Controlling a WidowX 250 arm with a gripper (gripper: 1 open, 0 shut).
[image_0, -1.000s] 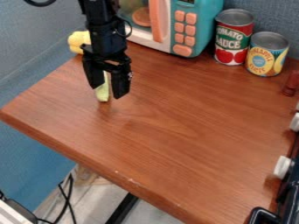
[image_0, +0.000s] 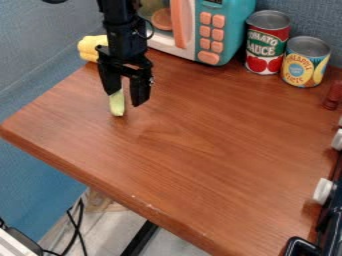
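The black robot gripper (image_0: 126, 88) hangs over the back left of the wooden table (image_0: 187, 160), pointing down. Just under and behind its fingers is a pale yellow elongated object (image_0: 116, 104), partly hidden by the gripper. Whether the fingers touch or hold it, I cannot tell.
A yellow object (image_0: 91, 48), a teal toy microwave (image_0: 214, 30), a tomato can (image_0: 266, 48) and a yellow can (image_0: 306, 62) line the back. A small red item (image_0: 334, 95) and a black appliance (image_0: 327, 220) are at the right. The middle and front are clear.
The gripper has shifted very slightly since one second ago; otherwise the scene looks the same.
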